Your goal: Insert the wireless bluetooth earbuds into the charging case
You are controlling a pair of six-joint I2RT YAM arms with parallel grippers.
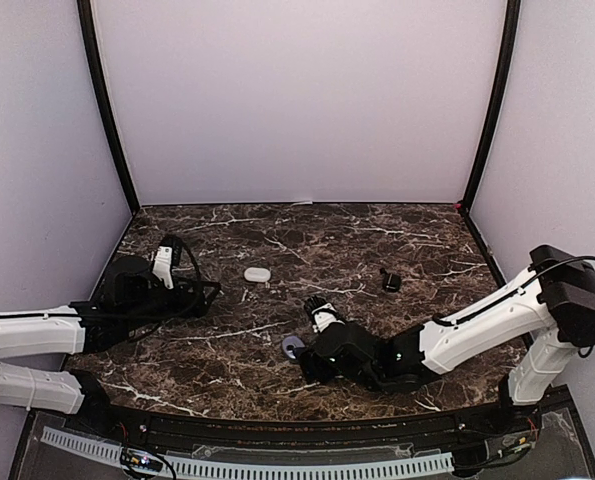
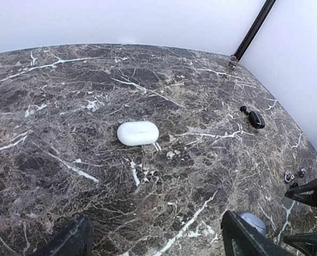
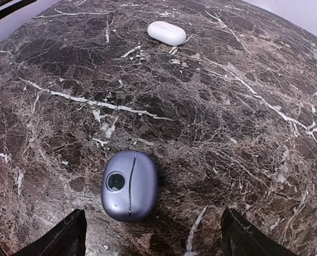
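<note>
The lavender-grey charging case (image 3: 139, 186), closed with a seam and a round dark spot, lies on the marbled table. In the right wrist view it sits between the spread fingers of my right gripper, which stands open and holds nothing. My left gripper is also open and empty, over bare table at the left in the top view. Two small shiny earbuds (image 2: 289, 176) lie beyond the right gripper's fingers in the left wrist view. From above, the right arm seems to hide them.
A white oval case (image 1: 257, 275) lies farther back, left of centre. Toward the back right is a small black case (image 1: 391, 283) with a black piece beside it. The rear middle of the table is clear.
</note>
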